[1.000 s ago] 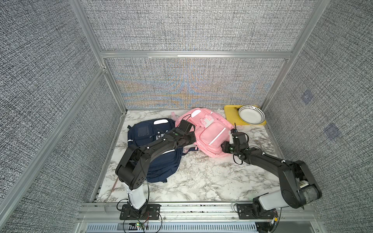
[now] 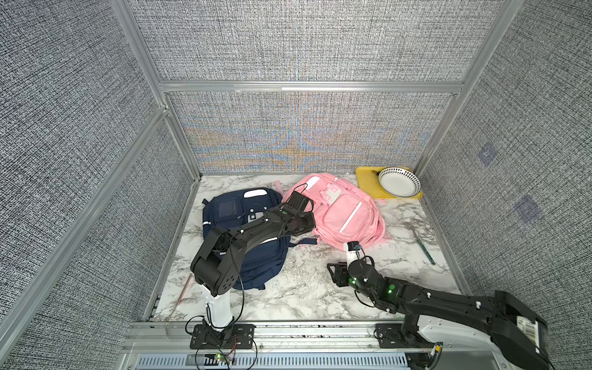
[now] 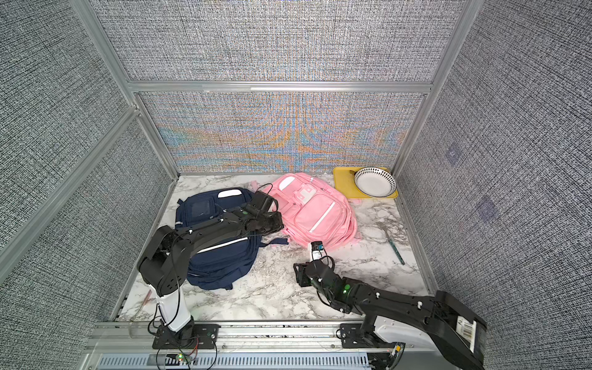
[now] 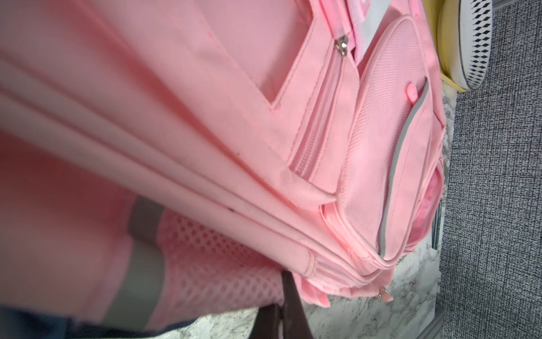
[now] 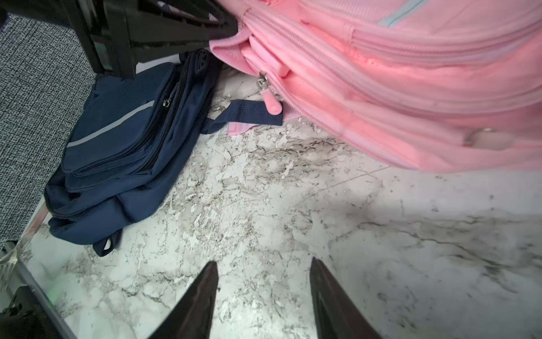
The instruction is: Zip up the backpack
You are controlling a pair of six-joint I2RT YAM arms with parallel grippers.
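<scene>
The pink backpack (image 2: 345, 209) lies in the middle, right of the navy backpack (image 2: 259, 271). At the pink bag's left side my left gripper is shut, its tips against mesh and folded fabric; whether cloth is caught between them I cannot tell. A zipper pull hangs on the pink bag near it, and another zipper slider (image 4: 341, 45) shows in the left wrist view. My right gripper is open and empty above bare marble, in front of the pink bag.
A patterned bowl (image 2: 399, 182) stands on a yellow board (image 2: 367, 185) at the back right. A green pen-like stick (image 3: 396, 251) lies at the right. The front middle and right of the table are mostly clear.
My right arm has drawn back from the pink backpack's lower right toward the front and left. My left gripper has shifted slightly right, along with the pink backpack.
</scene>
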